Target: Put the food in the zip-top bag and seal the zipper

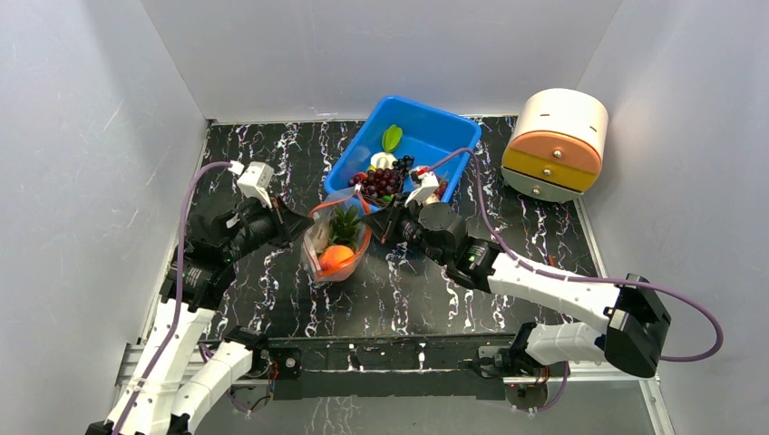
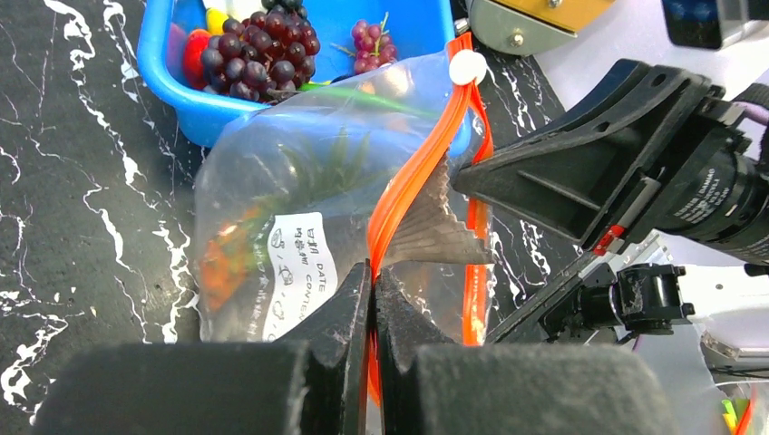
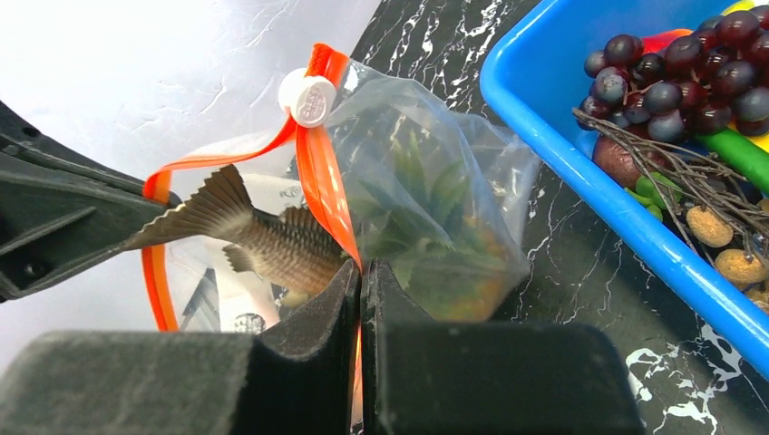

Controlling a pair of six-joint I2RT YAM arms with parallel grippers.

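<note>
The clear zip top bag (image 1: 319, 260) hangs between my two grippers, its orange zipper mouth open. Inside are an orange fruit (image 1: 335, 258), a green leafy top (image 1: 345, 223) and a scaly fish, its tail (image 3: 216, 216) standing up at the mouth. On one side, my left gripper (image 1: 308, 219) is shut on the orange rim; the strip (image 2: 410, 186) runs between its fingers. My right gripper (image 1: 372, 220) is shut on the opposite rim, pinching its orange strip (image 3: 325, 177). A white slider (image 2: 468, 67) sits at the rim's far end.
Directly behind the bag stands a blue bin (image 1: 435, 136) holding grapes (image 1: 376, 183) and other food. A small drawer cabinet (image 1: 555, 136) occupies the back right corner. Dark table (image 1: 426, 299) lies clear in front and to the right.
</note>
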